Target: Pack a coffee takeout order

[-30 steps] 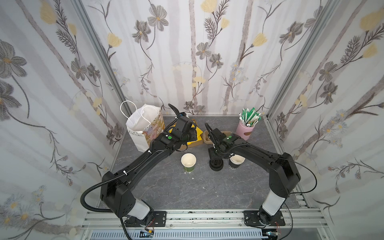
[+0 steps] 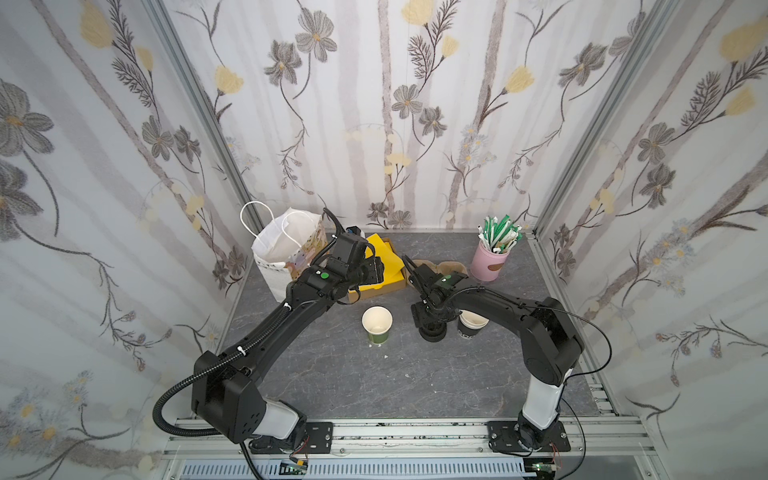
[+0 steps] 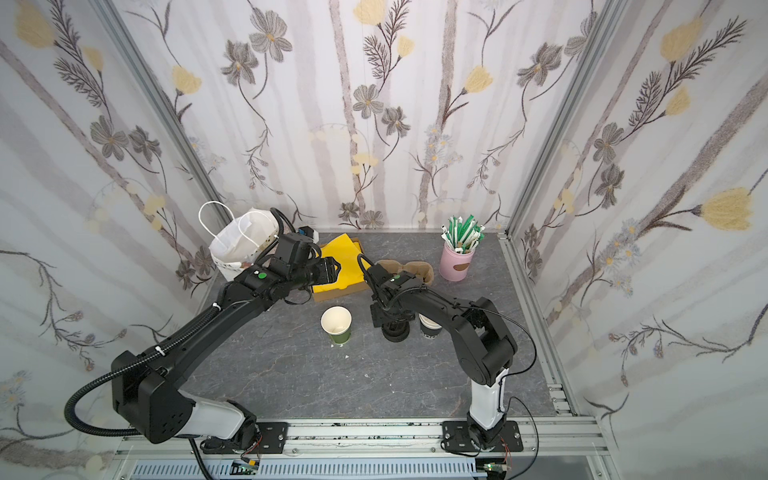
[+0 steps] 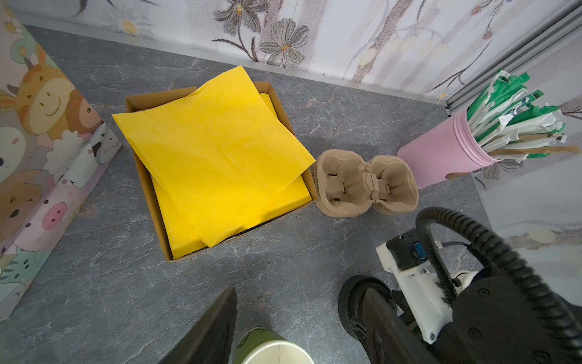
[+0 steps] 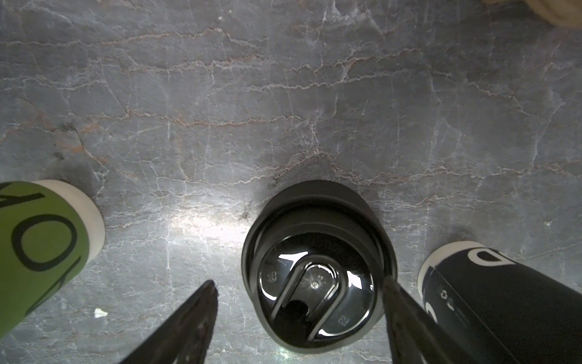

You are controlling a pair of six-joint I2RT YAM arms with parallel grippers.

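Note:
My right gripper is open above a stack of black cup lids (image 5: pixel 321 267), one finger to either side of it, with nothing gripped. A green paper cup (image 2: pixel 377 326) stands uncovered to the left of the lids. Right of them is a black paper cup (image 5: pixel 515 309), partly hidden by my right arm in the top left view. My left gripper hangs open and empty over the table, its fingertips blurred, with the green cup showing low between them. A beige carton cup holder (image 4: pixel 357 185) lies farther back.
A shallow cardboard box with yellow paper sheets (image 4: pixel 212 151) sits at the back. The white paper bag (image 3: pixel 244 236) with handles stands at the left, and a pink cup of wrapped sticks (image 4: pixel 445 148) at the back right. The front of the table is clear.
My left arm has swung left, away from the middle. The right arm has shifted a little to the left over the lids. Cups and lids have stayed in place.

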